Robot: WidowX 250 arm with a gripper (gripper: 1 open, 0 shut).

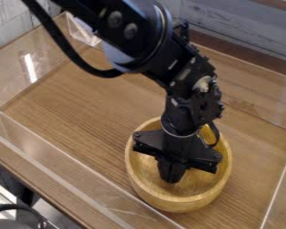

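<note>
The black arm reaches down from the top of the view into a yellow oval bowl point(175, 199) at the lower centre of the wooden surface. My gripper point(170, 172) is down inside the bowl, its dark fingers low near the bowl's floor. The fingers look close together; whether anything small is between them is hard to see in the dark shapes.
The wooden table point(74, 107) is clear to the left of the bowl and at the right behind it. Clear plastic edges run along the left and right sides, and a pale wall stands at the back.
</note>
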